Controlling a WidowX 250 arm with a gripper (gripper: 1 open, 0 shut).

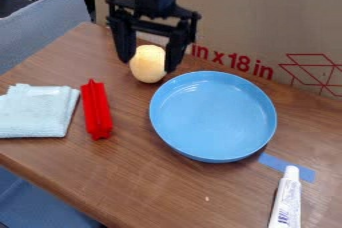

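My black gripper (150,47) hangs at the top centre, its two fingers spread open on either side of a pale yellow round object (147,69), which stands on the wooden table near the cardboard. Whether the fingers touch it I cannot tell. A blue plate (213,116) lies to the front right of it.
A red elongated object (96,110) and a folded light-blue cloth (36,111) lie at the left. A white tube (286,200) lies at the front right beside blue tape (299,170). A cardboard box (267,37) walls the back. The front middle is bare wood.
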